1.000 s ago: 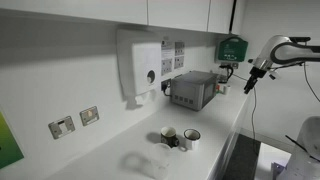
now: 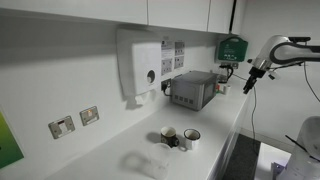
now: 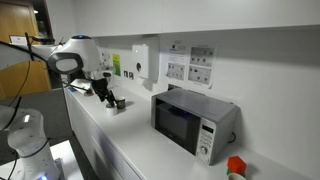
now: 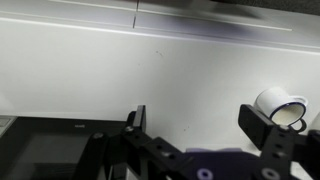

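My gripper stands open in the wrist view, its two fingers wide apart, with bare white surface between them. At the right of that view a white mug [image 4: 275, 101] with a pale inside lies outside the fingers, beyond the right finger. In exterior view 1 the gripper [image 2: 252, 84] hangs at the far right, off the front of the counter. A dark mug [image 2: 168, 134] and a white mug [image 2: 192, 140] sit side by side on the counter. Exterior view 2 has the gripper [image 3: 107, 98] at the left, in line with a white mug [image 3: 112, 111].
A microwave [image 3: 190, 124] stands against the wall on the counter [image 3: 160, 155]. Near one end of the counter is a clear container [image 2: 160, 157]. A red object [image 3: 236, 164] lies at the right in exterior view 2. Overhead cupboards [image 2: 180, 14] run along the wall.
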